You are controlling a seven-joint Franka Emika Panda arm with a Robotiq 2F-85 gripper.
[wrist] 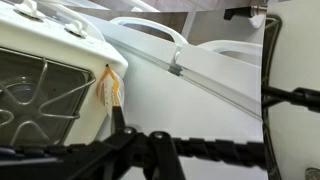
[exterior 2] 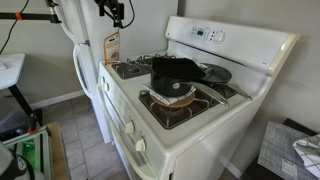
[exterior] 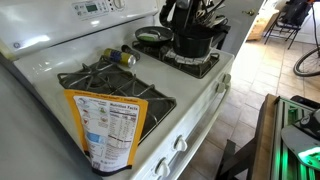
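An orange and white pouch [exterior: 108,130] with a printed nutrition panel stands upright at the near left end of the stove. In exterior view 2 the pouch [exterior 2: 112,46] stands by the stove's left side, below my gripper [exterior 2: 121,19]. The gripper is open and apart from the pouch, with nothing visible between its fingers. The wrist view shows the pouch [wrist: 110,88] nearly edge-on beside a burner. A dark part of the arm [exterior: 182,12] enters the top of exterior view 1, in front of the area behind the pot.
A dark pot [exterior: 193,42] and a pan [exterior: 153,35] occupy the far burners of the white stove [exterior: 60,50]. A small can lies near the back panel. The near burner grate [exterior: 100,76] is bare. A counter edge [exterior: 265,145] lies across the aisle.
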